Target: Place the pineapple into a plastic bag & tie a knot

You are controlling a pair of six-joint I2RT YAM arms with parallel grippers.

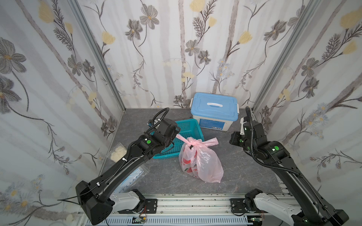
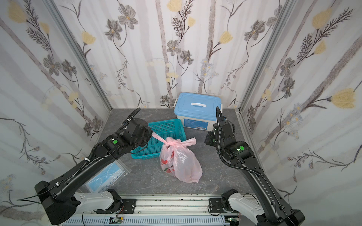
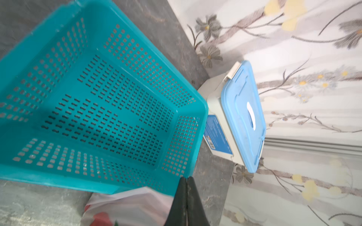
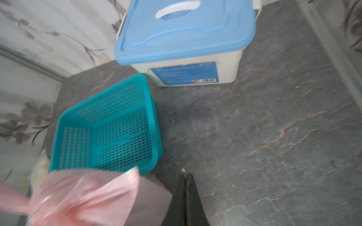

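Observation:
The pink translucent plastic bag (image 1: 208,162) stands in the middle of the table, gathered and twisted at its top, with one end to each side. Red patches show through its wall; the pineapple itself cannot be made out. A taut strip of the bag (image 2: 159,137) runs up to my left gripper, which is shut on it; the exact grip is hidden. In the left wrist view, the bag lies blurred beside the fingers. To the right of the bag my right gripper is shut, nothing visible between its fingertips. The bag's right end (image 1: 212,142) sticks out free.
An empty teal basket (image 1: 192,130) sits behind the bag, partly under my left arm. A white box with a blue lid (image 1: 214,102) stands at the back. Clear packages (image 2: 107,177) lie at front left. Table space on the right is bare.

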